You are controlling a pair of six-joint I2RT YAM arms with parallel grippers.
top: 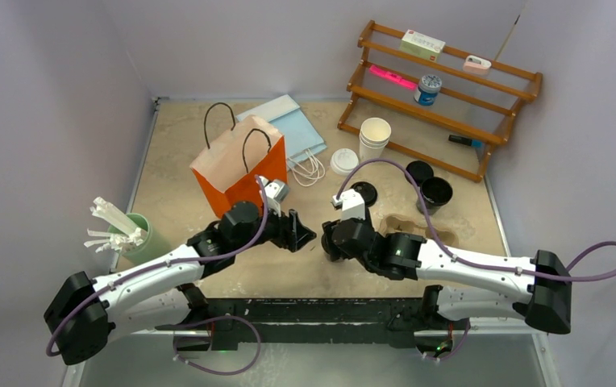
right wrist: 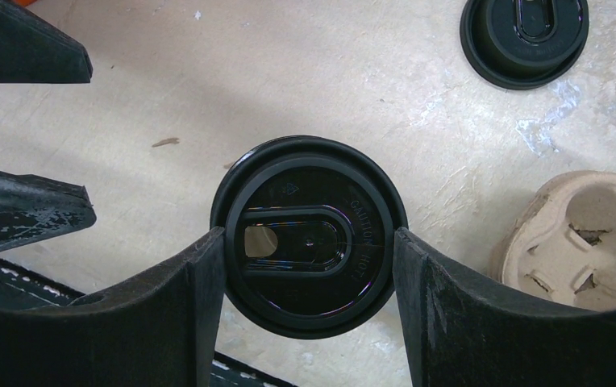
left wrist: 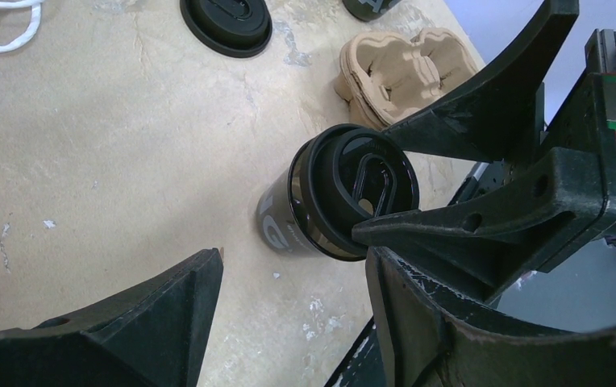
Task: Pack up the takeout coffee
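Note:
My right gripper is shut on a black lid that sits on a cup [left wrist: 276, 218] standing on the table near the front edge; the lid looks slightly tilted in the left wrist view. My left gripper is open just left of that cup, empty. A second black lid [right wrist: 522, 36] lies behind the cup. A cardboard carrier [right wrist: 530, 234] is to the right. The orange paper bag [top: 240, 177] stands open behind my left arm.
Stacked white cups [top: 373, 133], a white lid [top: 343, 161] and two dark cups [top: 435, 193] stand at the back, below a wooden rack [top: 442, 121]. A green straw holder [top: 147, 242] is at far left. Bare table lies left of the held cup.

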